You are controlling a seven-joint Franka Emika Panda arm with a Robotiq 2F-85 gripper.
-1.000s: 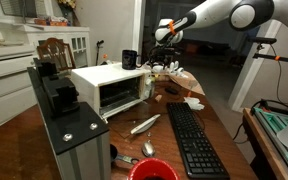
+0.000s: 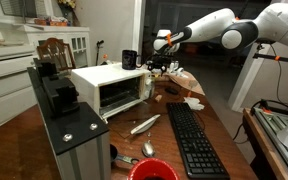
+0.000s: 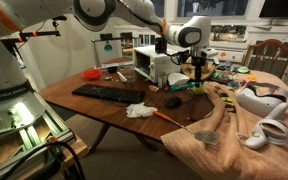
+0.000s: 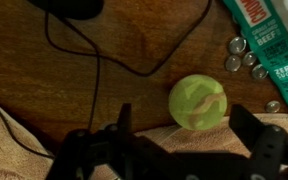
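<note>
A round green object point(image 4: 198, 102) with a pale mark on its top lies at the edge of a beige cloth in the wrist view. My gripper stands open over it, one finger on either side, with the object nearer the right finger point(image 4: 240, 118). Whether the fingers touch it cannot be told. In the second exterior view my gripper point(image 3: 198, 66) hangs above the far part of the table, over a cluster of small things. From the first exterior view it appears small and far off, past the white oven point(image 2: 107, 84).
A green-and-white pack point(image 4: 274, 48) and several silvery round pieces lie right of the green object. A dark cable point(image 4: 124, 66) crosses the wood. Elsewhere are a keyboard point(image 3: 109, 92), a mouse point(image 3: 173, 102), a spatula point(image 3: 203, 138) and a white headset point(image 3: 263, 101) on the beige cloth.
My arm has come down slightly at the far end of the table. The objects in the foreground have not moved.
</note>
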